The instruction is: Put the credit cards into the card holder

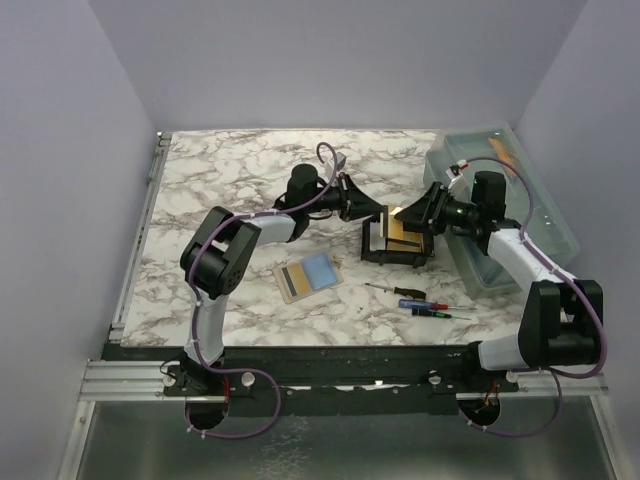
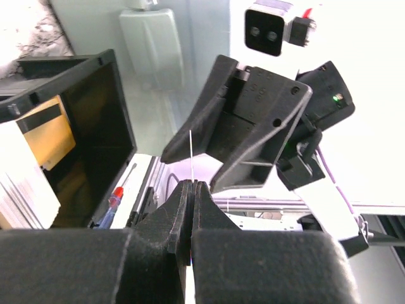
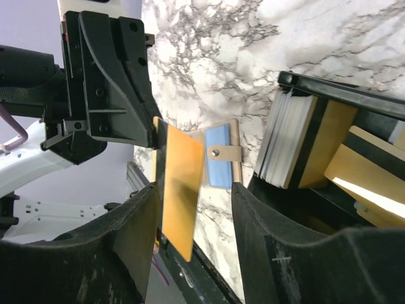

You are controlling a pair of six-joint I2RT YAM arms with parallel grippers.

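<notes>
A thin yellow-orange card (image 3: pixel 183 183) is pinched by one edge in my left gripper, which is shut. In the left wrist view this card (image 2: pixel 192 155) appears edge-on, rising from the closed fingertips. My right gripper stands part open facing it, with a gap between its fingers; I see no grip on the card. Both grippers are over the black box (image 1: pixel 368 245) in the top view. The card holder (image 1: pixel 308 276), beige and blue, lies open on the table left of the box. In the right wrist view its snap strap (image 3: pixel 226 153) shows.
Inside the box stand a stack of white-edged cards (image 3: pixel 288 139) and more yellow cards (image 3: pixel 370 171). Screwdrivers (image 1: pixel 415 303) lie in front of the box. A clear bin (image 1: pixel 550 225) stands close on the right. The table's left side is clear.
</notes>
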